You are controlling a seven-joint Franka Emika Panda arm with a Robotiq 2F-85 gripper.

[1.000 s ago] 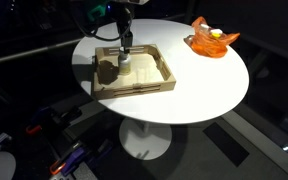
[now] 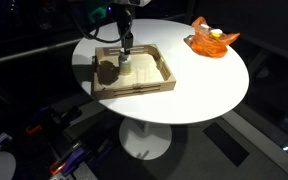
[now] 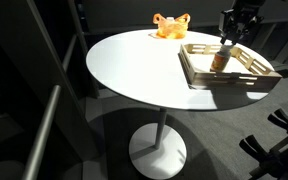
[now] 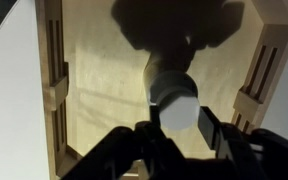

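Observation:
A small bottle with a white cap and orange label (image 3: 220, 62) stands upright inside the wooden crate (image 2: 136, 89), left of its middle in exterior view 1. From above, its white cap (image 4: 179, 111) shows between the dark fingers of my gripper. The fingers are shut on the bottle's top, with the gripper (image 2: 126, 49) pointing down into the crate. Whether the bottle's base touches the crate floor is hard to tell.
An orange plastic bag (image 2: 212, 40) with something yellow on it lies on the round white table (image 2: 199, 85), beyond the crate. Low slatted walls (image 4: 58, 90) surround the bottle. The table between crate and bag is clear.
The bottle's side looks slightly more yellow in exterior view 1 than before. Arm and bottle have hardly shifted; the crate and bag are where they were.

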